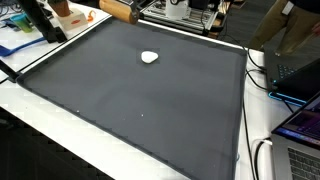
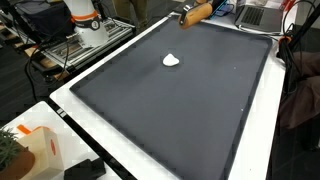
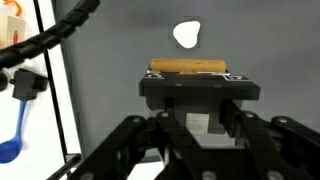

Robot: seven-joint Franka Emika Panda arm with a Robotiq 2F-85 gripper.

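Observation:
An orange-brown, wood-coloured block or roll (image 2: 196, 15) is held up at the far edge of the dark mat. In the wrist view, a strip of this wooden piece (image 3: 187, 66) shows just beyond my dark gripper, which is shut on it; the gripper hides the rest. The same piece (image 1: 120, 11) is cut off by the top edge of exterior view 1. Out on the mat, apart from the gripper, lies a small white rounded piece (image 1: 149, 57), also visible in the wrist view (image 3: 187, 34).
The grey mat (image 1: 150, 105) is otherwise bare, with wide free room. Laptops (image 1: 300, 155) and cables sit along one side. Tools and clutter, including a blue spoon-like thing (image 3: 10, 150), lie beyond the mat's other edge.

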